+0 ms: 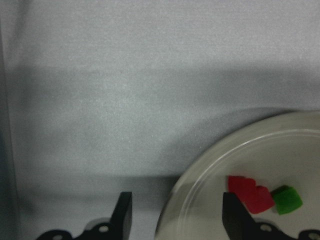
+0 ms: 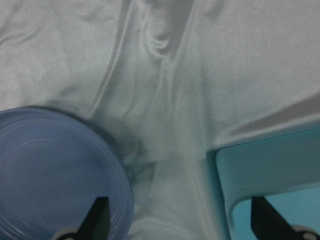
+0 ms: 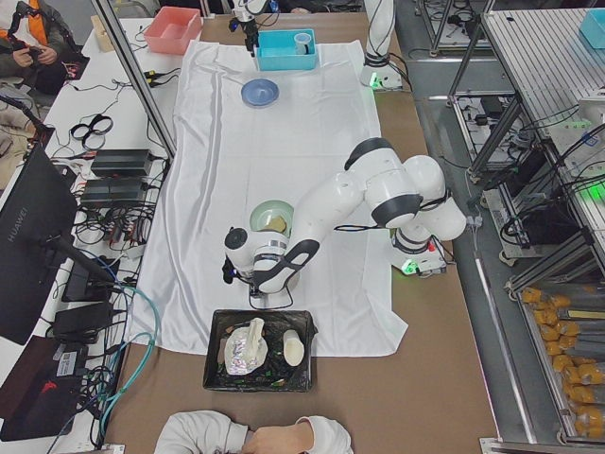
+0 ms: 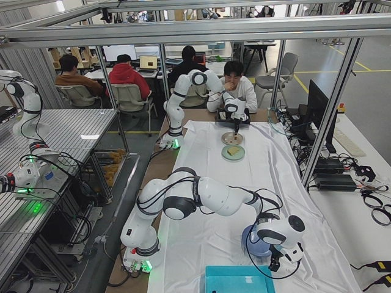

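Observation:
In the left wrist view my left gripper is open above the edge of a pale plate holding red pieces and a green piece. Just in front of that plate in the right camera view is a green plate with a yellowish item on it. My right gripper is open over the gap between a blue plate and a turquoise tray, nothing between its fingers. In the left camera view the left arm hides much of the pale plate.
A black tray with a wrapped item and a pale object lies at the cloth's near end in the left camera view, by a person's hands. A white cup is in the turquoise tray. The cloth's middle is clear.

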